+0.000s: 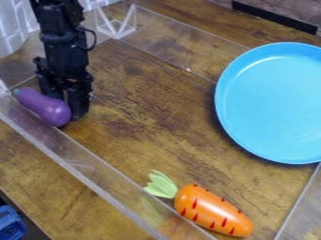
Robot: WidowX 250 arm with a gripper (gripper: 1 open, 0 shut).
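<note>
My black gripper [66, 94] is low at the left, its fingertips down around a purple toy eggplant [48, 111] that lies by the clear barrier on the wooden surface. The fingers are dark and overlap the eggplant's upper end, so whether they are open or closed on it is hard to see.
A blue plate [268, 94] fills the right side. A toy carrot [211, 208] with a pale green top lies at the bottom right. Clear plastic walls [107, 183] edge the area. The middle of the wood is clear.
</note>
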